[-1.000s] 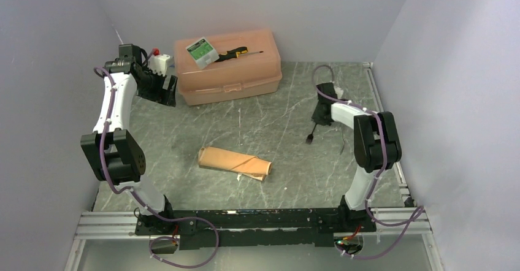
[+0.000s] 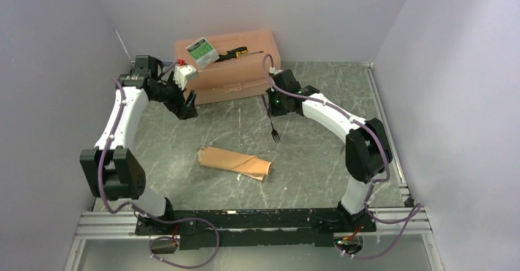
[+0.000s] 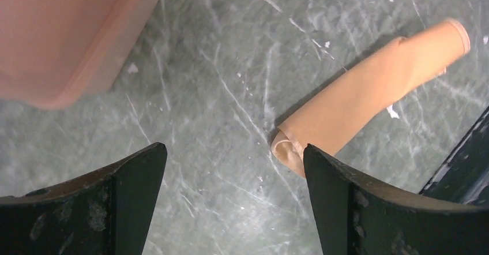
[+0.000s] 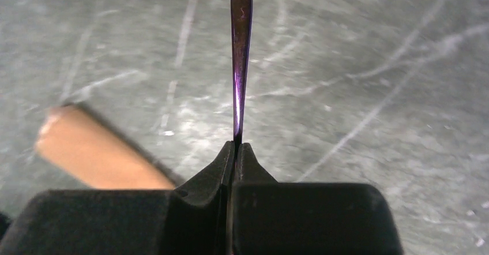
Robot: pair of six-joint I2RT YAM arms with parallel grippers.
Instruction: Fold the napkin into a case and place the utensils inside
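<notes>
The orange napkin lies rolled on the grey table, front centre; the left wrist view shows it below my left gripper, whose fingers are open and empty. In the top view that gripper is above the table at the left. My right gripper is shut on a dark fork held over the middle, tines toward the front in the top view. In the right wrist view the fork's slim purple-sheened handle sticks out from the shut fingertips.
A pink plastic box stands along the back wall, with a green-labelled packet and a screwdriver on its lid. Walls bound the table on left, back and right. Bare table surrounds the napkin.
My right gripper has carried the fork leftward from the right side to the middle. My left gripper has moved rightward, toward the middle. The napkin is unchanged.
</notes>
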